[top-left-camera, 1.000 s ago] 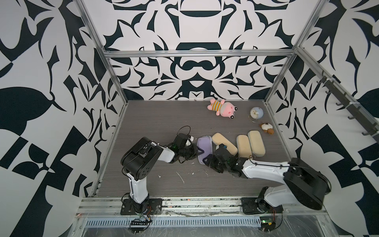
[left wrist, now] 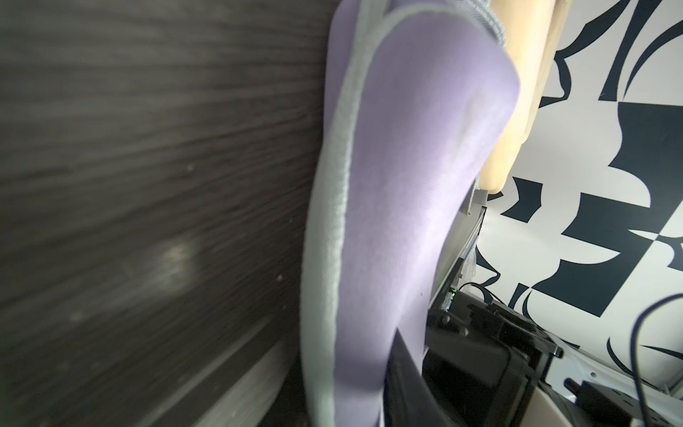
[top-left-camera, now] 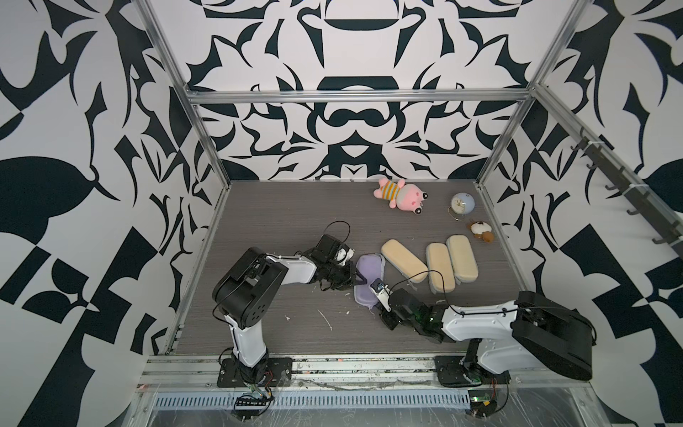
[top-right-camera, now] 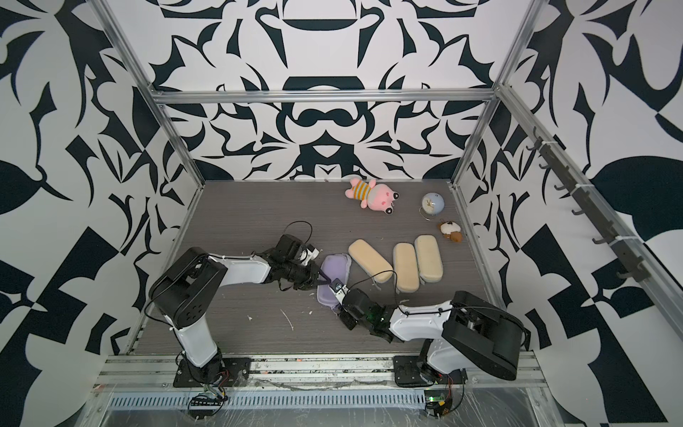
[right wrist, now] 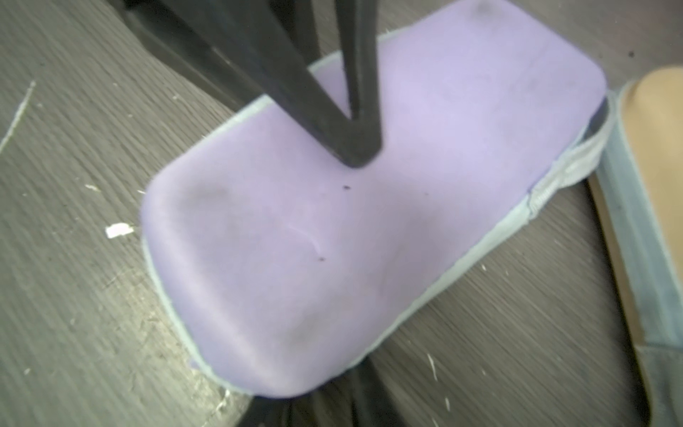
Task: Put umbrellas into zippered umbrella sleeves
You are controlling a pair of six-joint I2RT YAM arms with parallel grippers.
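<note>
A purple sleeve [top-left-camera: 368, 288] with pale mint edging lies on the table between my grippers. My left gripper [top-left-camera: 353, 277] is shut on the sleeve; in the right wrist view its dark fingers [right wrist: 355, 142] press across the upper side. The purple body [left wrist: 412, 142] fills much of the left wrist view. My right gripper [top-left-camera: 382, 299] is at the sleeve's near end; in the right wrist view its finger tips show beneath that end, and how far they are open is partly hidden by the sleeve. A loose pale strip [right wrist: 569, 160] runs along one edge.
Three beige cases [top-left-camera: 404, 257] lie to the right. A pink striped plush toy [top-left-camera: 402, 195], a blue-white ball [top-left-camera: 462, 204] and a small brown-white toy [top-left-camera: 481, 231] sit at the back right. The table's back left is clear.
The purple sleeve has shifted toward the table's front. My right gripper has turned and moved down to its near end. My left gripper has shifted slightly.
</note>
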